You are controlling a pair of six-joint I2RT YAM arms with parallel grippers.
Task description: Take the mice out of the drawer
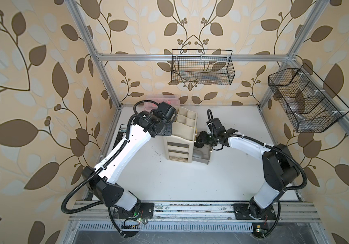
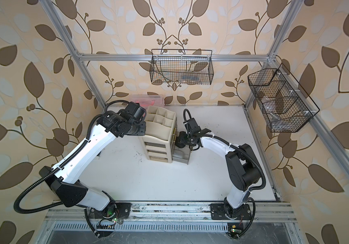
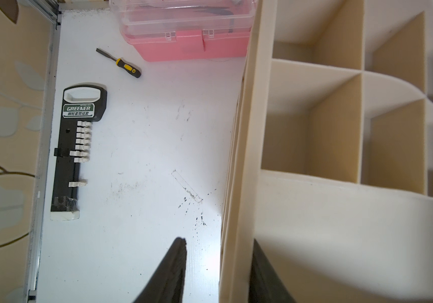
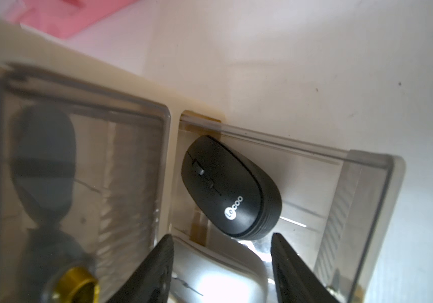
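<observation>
In the right wrist view a black mouse (image 4: pixel 226 189) lies inside the pulled-out clear drawer (image 4: pixel 322 151). A white mouse (image 4: pixel 216 275) is in the same drawer, partly below the frame edge. My right gripper hovers over the drawer with its fingers apart; the white mouse appears in the gap between them, and whether they touch it cannot be made out. The beige organizer (image 1: pixel 184 130) stands mid-table, its drawer (image 1: pixel 201 155) out to the right. At its left side my left gripper is parted, one finger on each side of the organizer's side wall (image 3: pixel 249 176).
A pink toolbox (image 3: pixel 188 43) stands behind the organizer. A screwdriver (image 3: pixel 120 63) and a black tool set (image 3: pixel 70 151) lie at the left. Wire baskets (image 1: pixel 202 69) hang on the back and right. The front table is clear.
</observation>
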